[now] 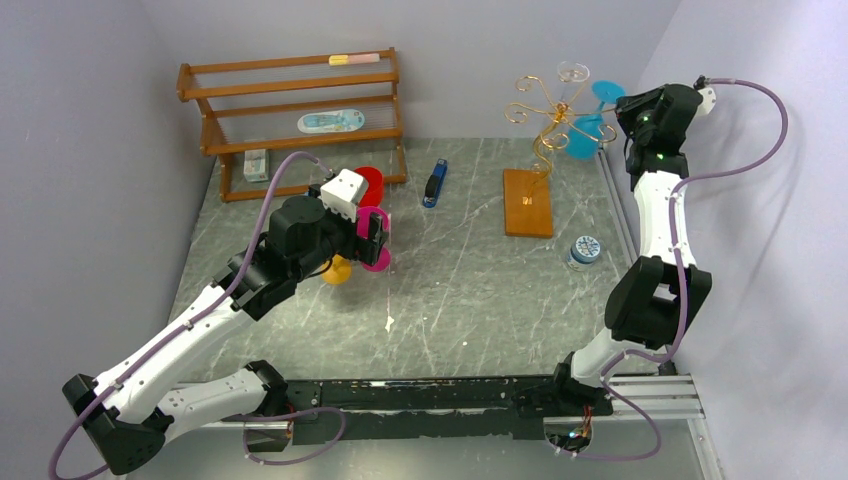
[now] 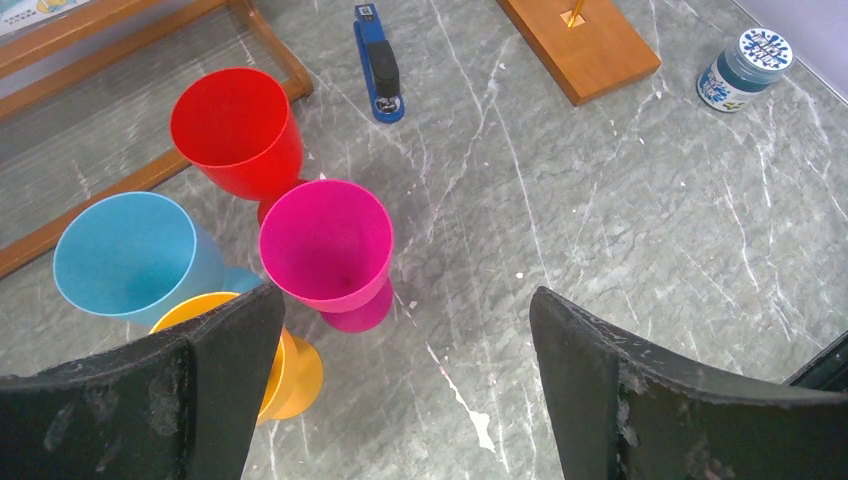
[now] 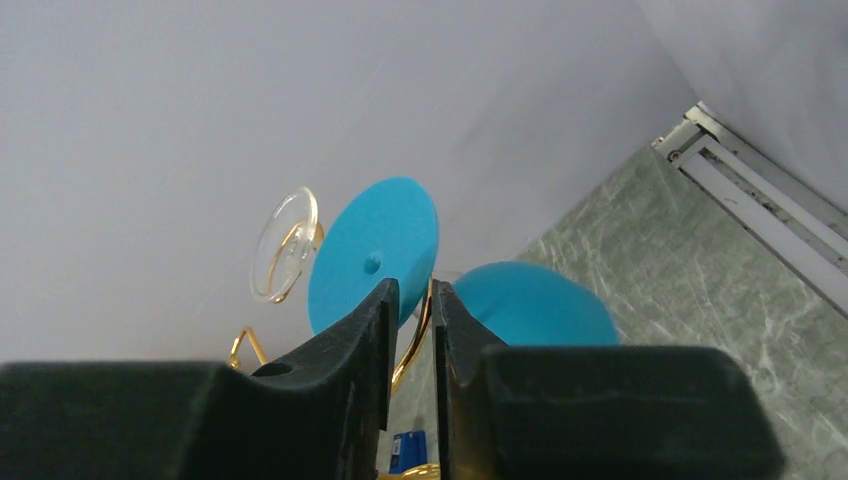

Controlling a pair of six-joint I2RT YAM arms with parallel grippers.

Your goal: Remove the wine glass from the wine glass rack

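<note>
A gold wine glass rack (image 1: 562, 112) on a wooden base (image 1: 525, 215) holds a blue wine glass (image 1: 584, 140), foot up, at the back right, beside a clear glass (image 3: 270, 250). In the right wrist view my right gripper is at the blue glass (image 3: 355, 245), its fingers close together just under the glass's round foot, by the gold hook; whether they grip the stem is hidden. My left gripper stands open over the left side of the table, above coloured cups.
Red (image 2: 230, 130), pink (image 2: 325, 245), blue (image 2: 125, 250) and yellow (image 2: 300, 390) cups, a wooden shelf (image 1: 290, 87), a stapler (image 1: 435, 183) and a jar (image 1: 584, 252) are around. The centre-front table is clear; a wall borders the right.
</note>
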